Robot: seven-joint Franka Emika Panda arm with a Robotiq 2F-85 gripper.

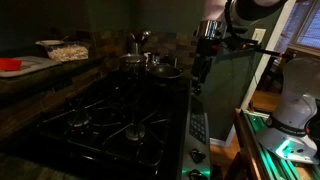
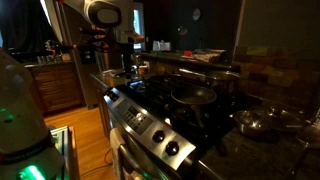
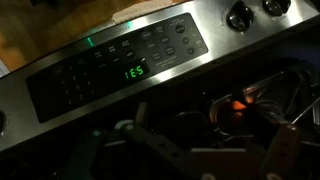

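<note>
Over the stove's front edge, my gripper (image 1: 200,72) hangs from the white arm (image 1: 232,20), pointing down. In the wrist view its dark fingers (image 3: 139,114) stand apart at the bottom, so the gripper is open, with nothing seen between them. Below it lies the stove's steel control panel (image 3: 180,62) with a lit green display (image 3: 134,72). The black cooktop (image 1: 105,130) carries a dark frying pan (image 2: 193,95) on a burner, clear of my gripper.
A shiny metal pot (image 2: 258,121) stands on the dark counter in exterior view 2. A red item (image 1: 10,64) and a glass dish (image 1: 65,51) rest on the side counter. Round knobs (image 2: 172,148) stick out along the stove front. Much is in shadow.
</note>
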